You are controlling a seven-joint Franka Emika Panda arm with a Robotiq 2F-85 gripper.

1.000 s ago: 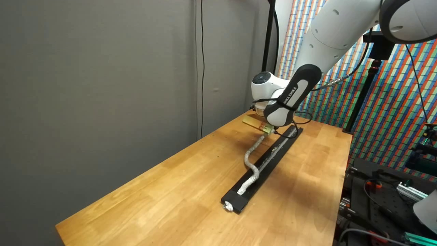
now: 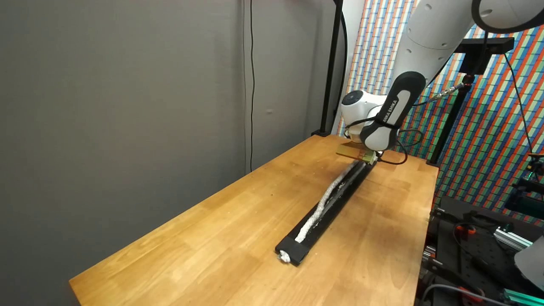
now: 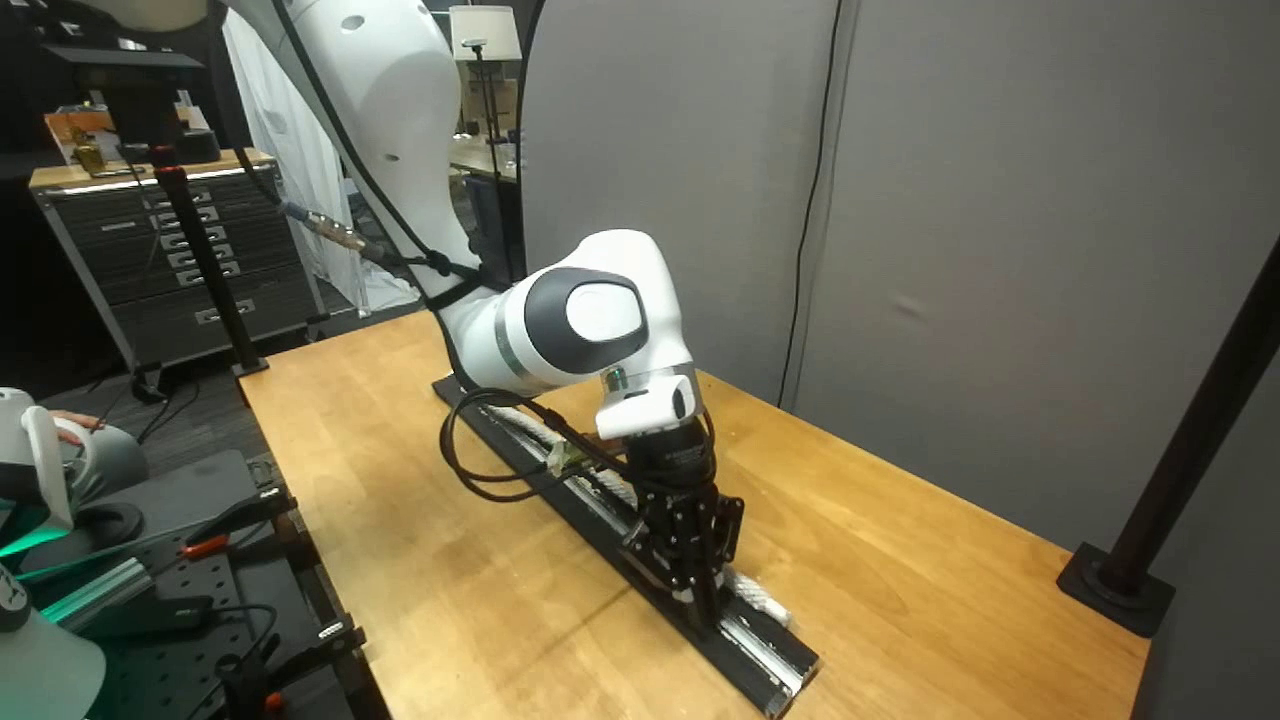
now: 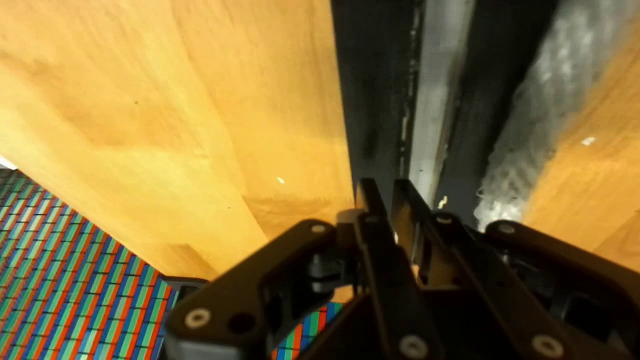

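A long black channel [image 2: 336, 211] with a metallic inner strip lies on the table, and a whitish braided rope [image 2: 320, 210] runs along it from the near end toward the arm. In exterior view 2, my gripper [image 3: 703, 618] points down at the channel, while a rope end [image 3: 758, 596] shows just beyond it. My gripper is shut to a narrow gap in the wrist view, its tips over the channel's left side. Nothing can be made out between the fingers. The blurred rope [image 4: 543, 102] passes to their right, partly hidden by the right finger's linkage.
The wooden table [image 2: 219, 234] is clear on both sides of the channel. A black post [image 3: 1152, 504] stands at one table corner, and grey panels [image 3: 1056, 264] border the long side. Dark cables [image 3: 480, 462] loop from the arm close above the channel.
In exterior view 1, the arm has moved right and slightly away. The rope, earlier bowed out left of the channel, now lies nearly straight along it.
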